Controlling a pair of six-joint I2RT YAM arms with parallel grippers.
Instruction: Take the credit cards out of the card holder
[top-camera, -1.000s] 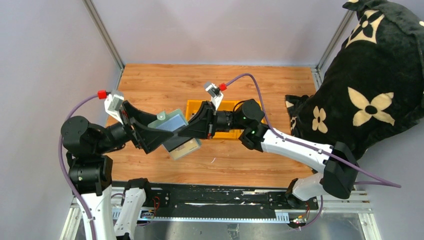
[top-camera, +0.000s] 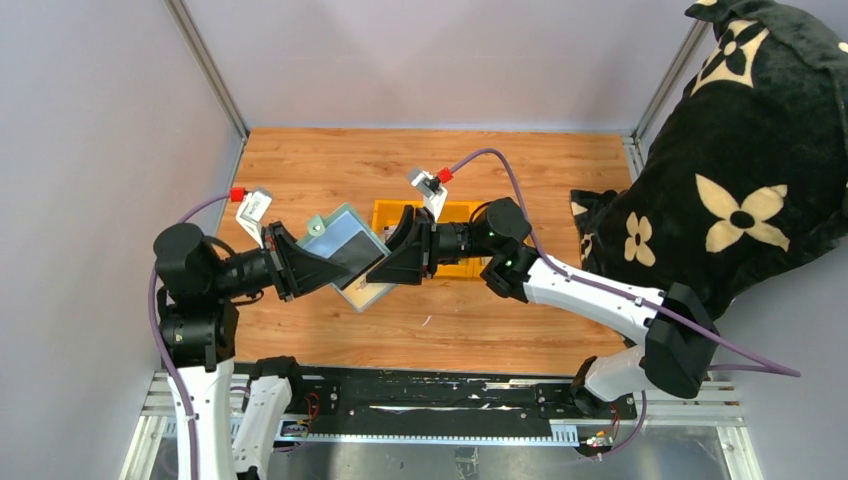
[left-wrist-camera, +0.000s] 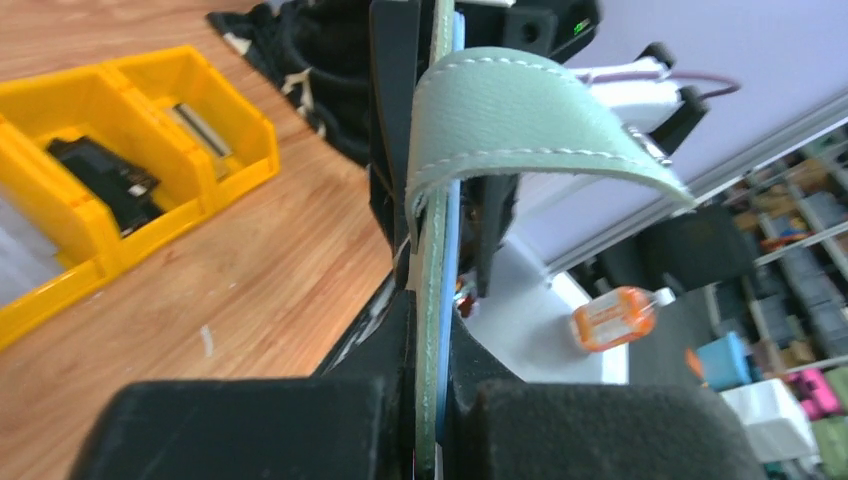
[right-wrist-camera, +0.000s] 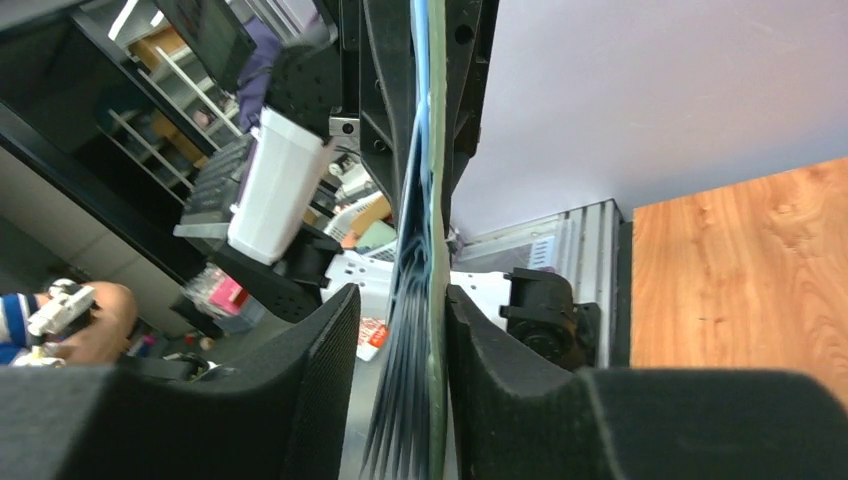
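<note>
A pale green card holder (top-camera: 348, 235) is held up above the table, tilted, with a blue panel, a dark band and a beige card-like panel on its face. My left gripper (top-camera: 342, 272) is shut on its left edge. In the left wrist view the holder's strap (left-wrist-camera: 520, 120) curls off to the right. My right gripper stands part open, its fingers on both sides of the holder. Several thin clear sleeves (right-wrist-camera: 400, 400) fan out between them, beside the green cover (right-wrist-camera: 438, 200). A gap shows next to the left-hand finger (right-wrist-camera: 335, 335). No loose card is visible.
Behind the right gripper sits a yellow divided bin (top-camera: 458, 211) holding dark items. A black patterned pillow (top-camera: 740, 150) fills the right side. The wooden table (top-camera: 330, 165) is otherwise mostly bare, apart from a small white scrap (top-camera: 426, 321).
My right gripper's fingers are now spread wider. My left gripper has shifted right, and the holder has turned in the air.
</note>
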